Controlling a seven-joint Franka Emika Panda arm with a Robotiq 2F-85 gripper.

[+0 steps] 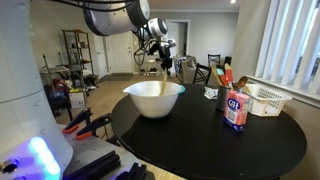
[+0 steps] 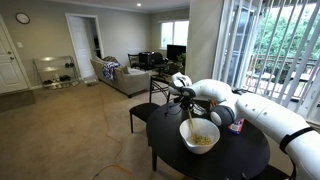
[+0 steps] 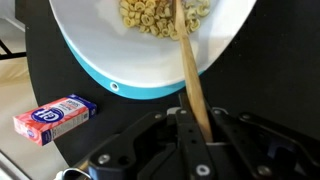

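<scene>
A wooden spoon (image 3: 190,75) runs from my gripper down into a large white bowl (image 1: 153,106). The fingers are shut on its handle. In the wrist view its far end lies over ring-shaped cereal (image 3: 150,17) at the bottom of the bowl. Seen from exterior view 2, the same cereal sits low in the bowl and the spoon leans against its inside. The gripper (image 1: 165,52) hangs above the bowl's rim in exterior view 1.
A red and blue box (image 1: 237,108) stands on the black round table (image 1: 200,140), right of the bowl. Behind it are a holder with utensils (image 1: 224,85) and a white basket (image 1: 265,100). The table's front middle is bare.
</scene>
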